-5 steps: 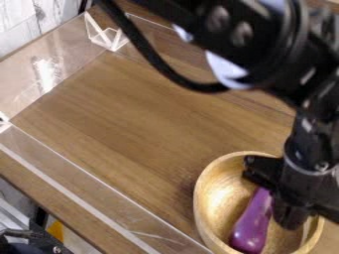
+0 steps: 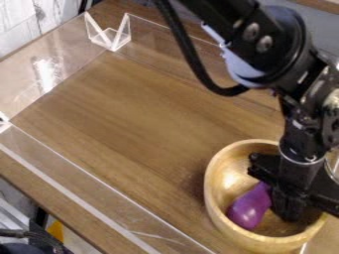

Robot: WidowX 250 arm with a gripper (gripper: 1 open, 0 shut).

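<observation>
A wooden bowl (image 2: 228, 179) sits at the lower right of the table. Inside it lies a purple eggplant (image 2: 249, 205), partly covered by the black gripper (image 2: 282, 198), which reaches down into the bowl from the upper right. The fingertips are dark and crowded against the eggplant, so whether anything is between them is hidden.
The wooden table (image 2: 126, 119) is clear across its middle and left. Clear plastic brackets (image 2: 109, 35) stand along the back left, and a clear strip runs along the left and front edges. Dark cables lie at the lower left corner.
The bowl and eggplant have shifted slightly right and upward in the view. The arm has moved a little, with its wrist tilting and the gripper staying in the bowl.
</observation>
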